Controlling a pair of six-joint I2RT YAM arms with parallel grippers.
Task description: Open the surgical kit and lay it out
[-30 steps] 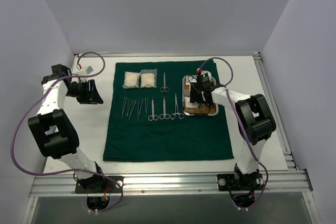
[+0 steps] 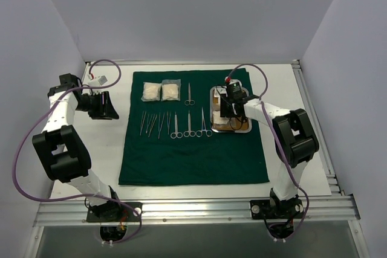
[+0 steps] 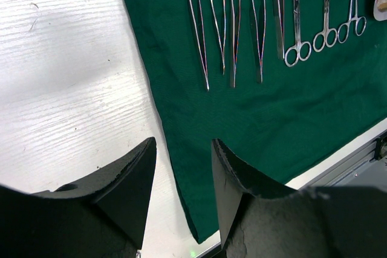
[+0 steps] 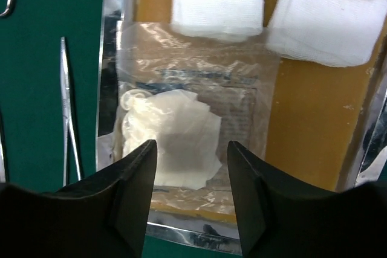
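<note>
My right gripper is open above the metal tray, its fingers over a clear packet of crumpled white material. Two white gauze pads lie in the tray behind it. On the green cloth, tweezers and several scissors-handled instruments lie in a row, with another pair of scissors above them and two bagged white packets at the back. My left gripper stands open over the white table left of the cloth, nothing between its fingers.
The front half of the cloth is bare. The white table is clear at the left, and at the right beside my right arm. Grey walls surround the workspace on the back and sides.
My right gripper has shifted slightly over the tray. The left arm and the laid-out instruments have not moved.
</note>
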